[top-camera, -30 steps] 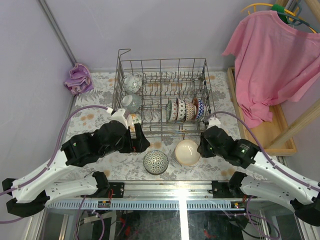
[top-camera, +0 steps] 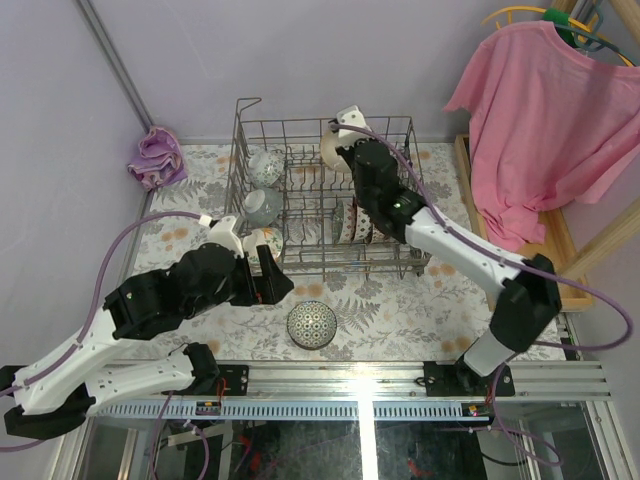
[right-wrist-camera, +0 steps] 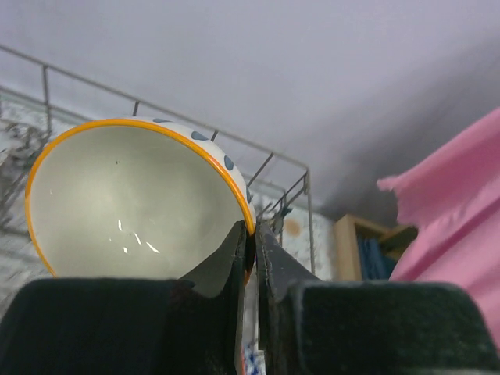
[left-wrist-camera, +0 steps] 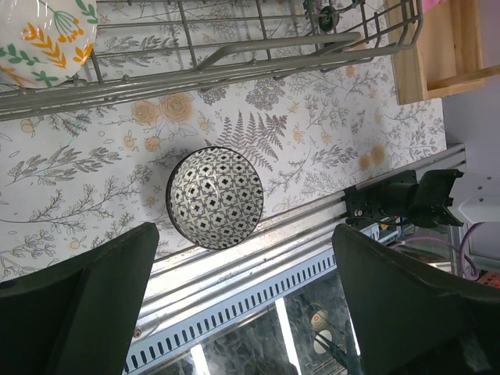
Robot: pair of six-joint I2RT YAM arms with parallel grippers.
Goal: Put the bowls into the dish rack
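Observation:
My right gripper is shut on the rim of a cream bowl with an orange edge, held tilted over the back middle of the dish rack. My left gripper stands open above the counter at the front left, near a black-and-white patterned bowl. Pale bowls stand in the rack's left part, with a floral bowl at front left. A row of patterned bowls in the front right part is partly hidden by my right arm.
A pink shirt hangs at right above a wooden tray. A purple cloth lies at back left. The counter is clear in front of the rack's right part.
My right gripper has lifted the cream bowl from the front counter and carried it back and up over the rack. The left arm has moved only slightly.

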